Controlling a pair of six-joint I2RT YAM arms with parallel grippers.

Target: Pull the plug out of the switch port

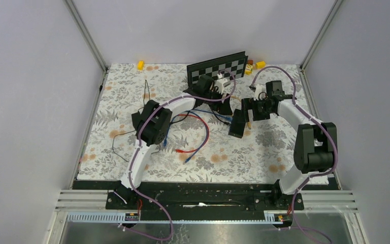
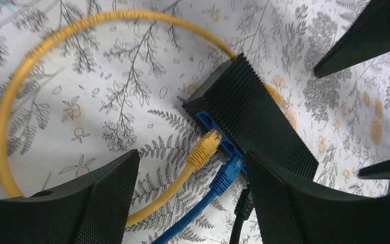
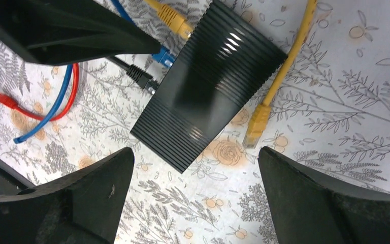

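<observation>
The black switch lies on the patterned mat with a yellow plug, a blue plug and a black plug in the ports along one side. My left gripper is just over that port side, fingers apart, nothing between its fingers. My right gripper stands open above the switch, slightly to the right in the top view, with nothing held.
A loose yellow plug lies beside the switch. Red and blue cables spread at centre. A checkered board stands at the back; the front right of the mat is clear.
</observation>
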